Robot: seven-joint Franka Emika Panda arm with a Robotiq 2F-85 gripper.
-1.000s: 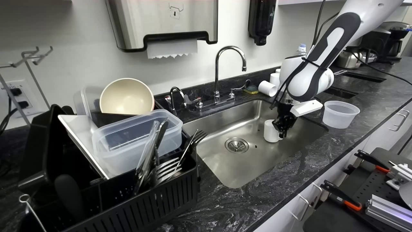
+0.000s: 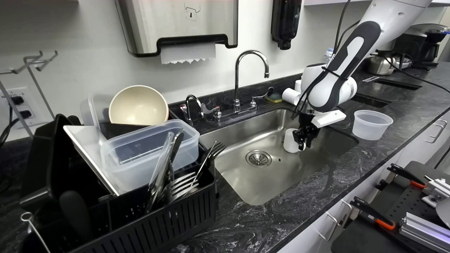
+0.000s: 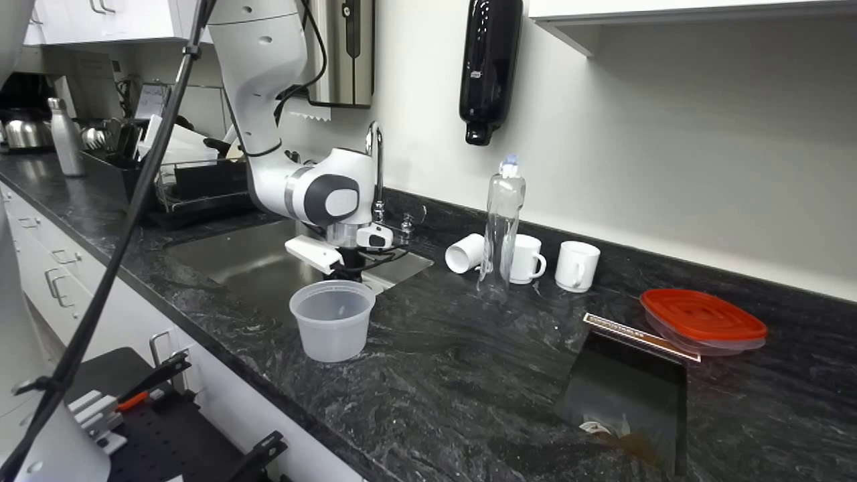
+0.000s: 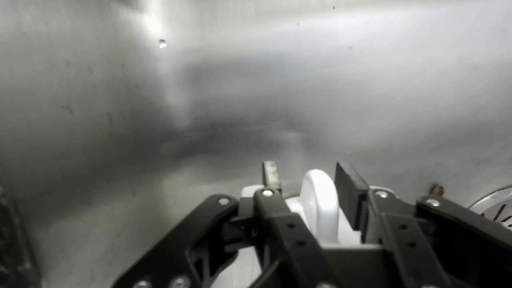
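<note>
A white mug (image 2: 290, 141) is in the steel sink (image 2: 261, 185), to the right of the drain in exterior view 1. My gripper (image 2: 302, 145) is low in the basin beside it and overlaps part of the mug. Seen from the wrist, the mug's handle (image 4: 322, 206) rises between the parted fingers of my gripper. A clear gap shows between the left finger and the handle; the right finger (image 4: 353, 192) is closer to it. Most of the mug's body is hidden under the gripper. Exterior view 2 does not show the mug in the sink.
A clear plastic tub (image 3: 331, 325) stands on the counter beside the sink. Behind are a tipped mug (image 3: 464, 254), a clear bottle (image 3: 503, 217) and upright mugs. A loaded dish rack (image 2: 168, 223) flanks the sink's left. The faucet (image 2: 237, 80) rises at the back.
In exterior view 1 the arm and gripper have shifted a little to the left. The mug in the sink has also moved slightly left, toward the drain. The tub and rack are unchanged.
</note>
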